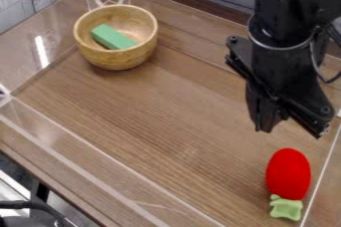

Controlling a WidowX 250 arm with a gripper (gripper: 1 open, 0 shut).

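Observation:
My gripper hangs over the right side of the wooden table, shut, with nothing visible between its fingers. Below it lies a red oval object, clear of the gripper, with a pale green piece just beneath it near the table's lower right edge.
A wooden bowl holding a green block sits at the upper left. The middle and lower left of the table are bare.

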